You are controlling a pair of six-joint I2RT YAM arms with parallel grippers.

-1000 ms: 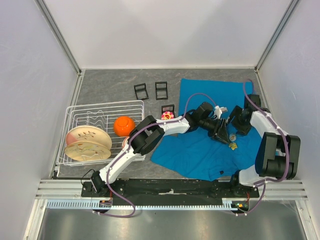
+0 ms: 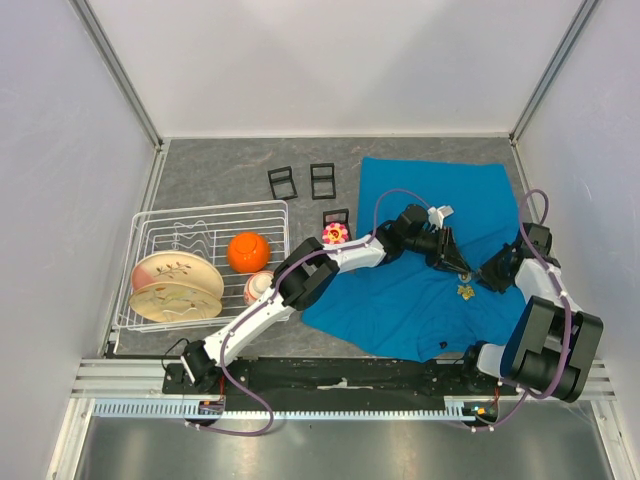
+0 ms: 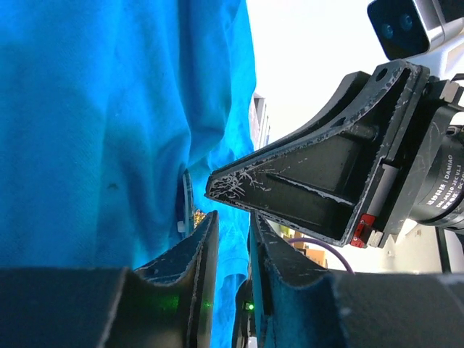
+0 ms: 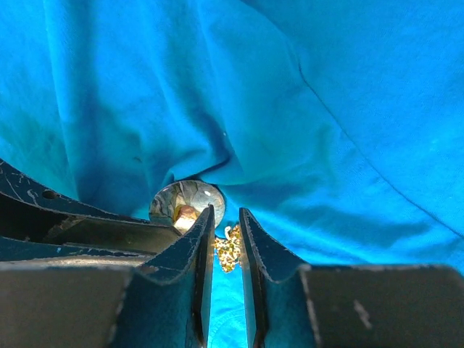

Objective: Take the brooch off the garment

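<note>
The gold brooch [image 2: 465,292] lies on the blue garment [image 2: 400,320]; in the right wrist view it shows as a glittery piece [image 4: 228,250] beside a round silver disc [image 4: 190,196]. My left gripper [image 2: 452,262] is shut at the disc, its tip low on the cloth; what exactly lies between its fingers is hard to see. My right gripper [image 2: 490,275] hovers just right of the brooch, facing the left one, its fingers slightly apart with nothing visible held.
A dish rack [image 2: 140,290] with plates and bowls stands at the left. Small black stands [image 2: 282,197] and a flower-like item [image 2: 335,233] sit at the upper middle of the table.
My right arm has moved right and down from above the disc to beside the brooch. My left gripper has shifted slightly near the disc.
</note>
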